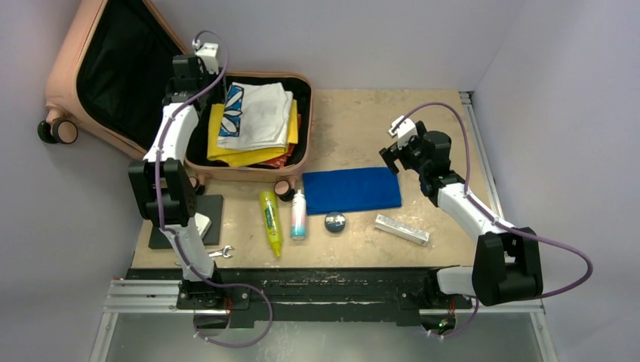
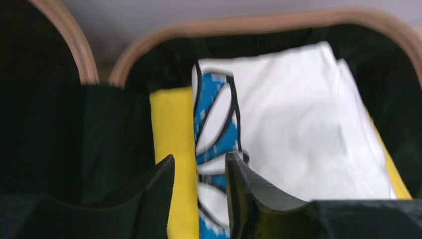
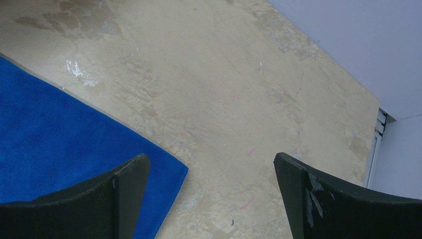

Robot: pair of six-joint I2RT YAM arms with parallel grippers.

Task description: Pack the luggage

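The open peach suitcase at upper left holds a white patterned cloth folded on a yellow cloth, with some red beneath. My left gripper hangs above the left side of this stack, part open, with nothing visible held between its fingers. A blue cloth lies flat on the tabletop. My right gripper stands open over the right end of the blue cloth and the bare table beside it.
Along the front lie a yellow bottle, white spray can, round tin, silver bar, wrench and dark pad. The back right of the table is clear.
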